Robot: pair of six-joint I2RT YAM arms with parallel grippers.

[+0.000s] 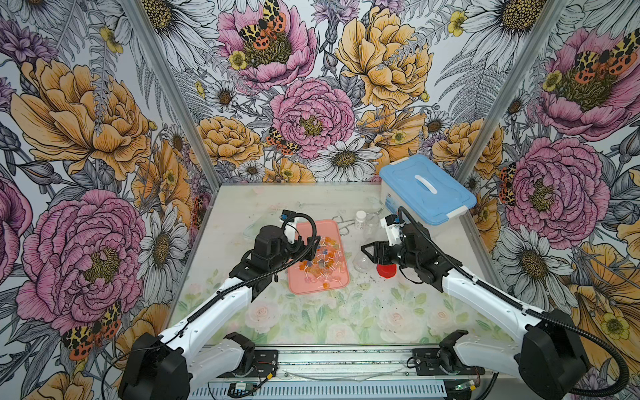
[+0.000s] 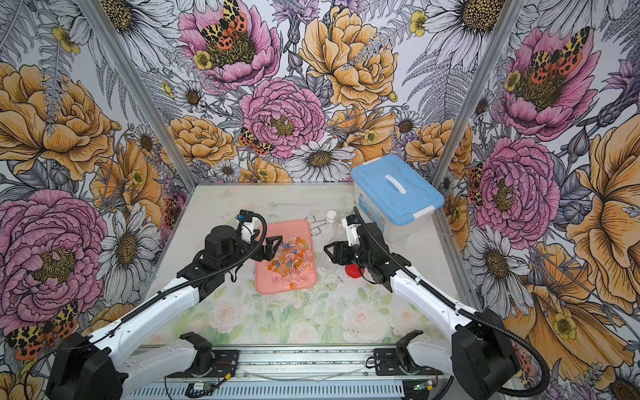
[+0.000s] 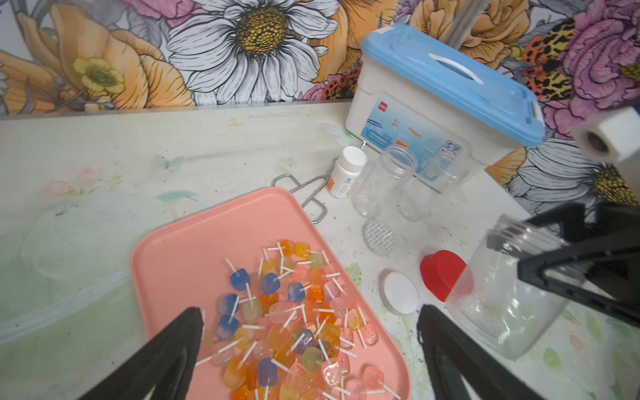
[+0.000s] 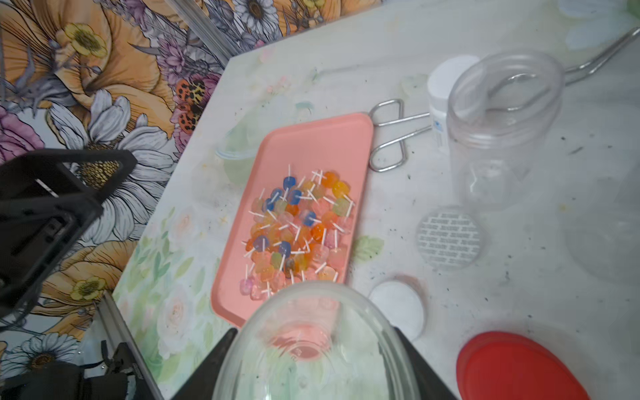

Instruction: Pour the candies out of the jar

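Observation:
A clear jar (image 3: pixel 510 293) with no candy visible inside hangs tilted above the table, and my right gripper (image 1: pixel 378 252) is shut on it. In the right wrist view the jar's rounded end (image 4: pixel 306 353) fills the bottom middle between the dark fingers. Lollipop candies (image 3: pixel 300 320) of several colors lie heaped on the pink tray (image 3: pixel 200 226). Over the tray's left side, my left gripper stands open and empty, apart from the jar.
Another clear jar (image 4: pixel 500 133) stands by a white bottle (image 4: pixel 446 93) and metal tongs (image 4: pixel 400 140). A red lid (image 4: pixel 513 373) and white lid (image 4: pixel 398 306) lie right of the tray. A blue-lidded box (image 1: pixel 426 190) is at back right. The front table is clear.

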